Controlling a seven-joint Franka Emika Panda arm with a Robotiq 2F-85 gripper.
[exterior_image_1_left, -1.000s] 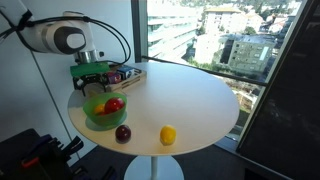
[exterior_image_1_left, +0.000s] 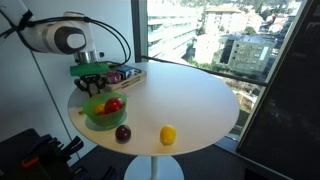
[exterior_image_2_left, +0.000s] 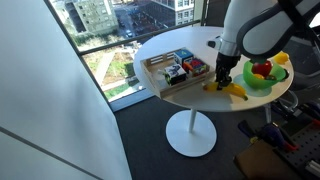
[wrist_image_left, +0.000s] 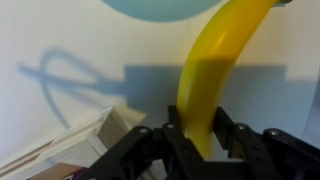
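Observation:
Between the fingers of my gripper is a yellow banana (wrist_image_left: 212, 60), its near end at the fingertips and its body stretching away to the upper right in the wrist view. The gripper is shut on it. In exterior view 2 the banana (exterior_image_2_left: 228, 89) is low at the table's edge, between the wooden box and the green bowl; whether it touches the table is hard to tell. Exterior view 1 has the gripper (exterior_image_1_left: 92, 88) behind the green bowl (exterior_image_1_left: 88, 116), where the banana is mostly hidden. Red and orange fruit (exterior_image_1_left: 113, 105) fill the bowl.
An open wooden box (exterior_image_2_left: 160, 82) with several small packages lies beside the gripper. On the near side of the white table (exterior_image_1_left: 190, 95) sit a dark round fruit (exterior_image_1_left: 123, 133) and a yellow fruit (exterior_image_1_left: 168, 134). The table's middle is clear.
Over the last second, the arm and gripper show almost no movement in exterior view 1. The bowl and loose fruit stay in place.

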